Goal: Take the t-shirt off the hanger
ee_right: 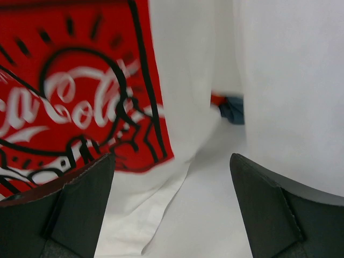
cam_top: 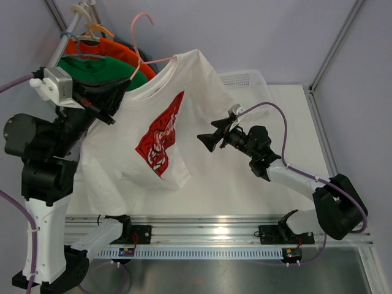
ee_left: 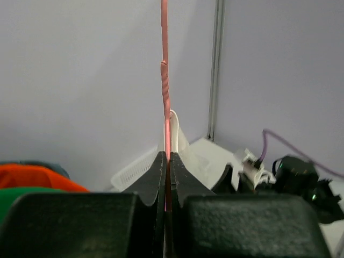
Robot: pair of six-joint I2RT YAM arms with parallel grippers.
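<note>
A white T-shirt (cam_top: 113, 153) with a red Coca-Cola print (ee_right: 70, 97) hangs spread out on a pink hanger (cam_top: 139, 48). My left gripper (cam_top: 119, 101) is shut on the hanger's pink shaft, seen rising from between its fingertips in the left wrist view. My right gripper (cam_top: 214, 133) stands open beside the shirt's right side, the cloth in front of its fingers in the right wrist view, none clearly between them.
Green (cam_top: 89, 70) and orange (cam_top: 119, 49) garments hang on the rail at the back left. A white basket (cam_top: 248, 81) sits behind my right gripper, partly covered by the shirt. The table's middle right is clear.
</note>
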